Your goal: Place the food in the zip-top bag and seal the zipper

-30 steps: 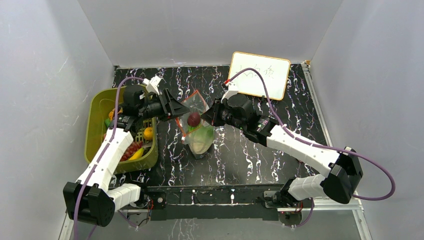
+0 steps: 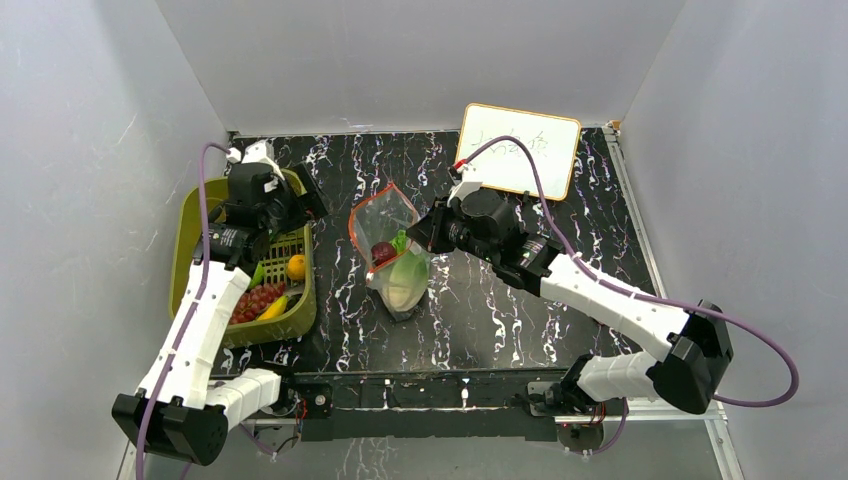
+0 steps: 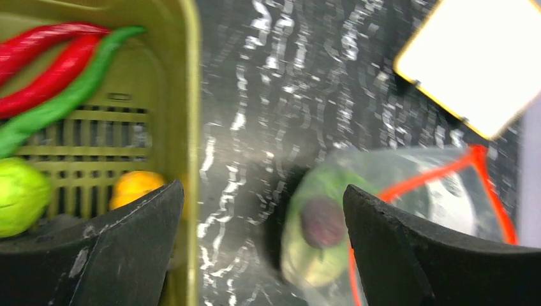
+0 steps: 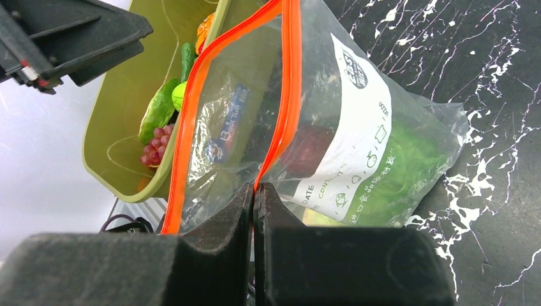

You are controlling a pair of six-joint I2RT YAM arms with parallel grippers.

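The clear zip bag (image 2: 395, 270) with orange zipper rims lies mid-table, holding a dark red round item and green and pale produce. My right gripper is shut on the bag's zipper rim, holding it raised. My left gripper stands open and empty above the inner edge of the green basket (image 2: 190, 250). In the basket are red peppers (image 3: 48, 80), a green pepper (image 3: 83, 83), a round green item (image 3: 19, 191), an orange (image 2: 296, 267), grapes (image 2: 258, 300) and a banana (image 2: 272, 309).
A whiteboard (image 2: 517, 150) lies at the back right. The black marble table is clear behind the bag and to its right at the front. Grey walls enclose the back and sides.
My left gripper has moved back from over the bag toward the basket. The red item sits lower in the bag. The right arm has barely moved.
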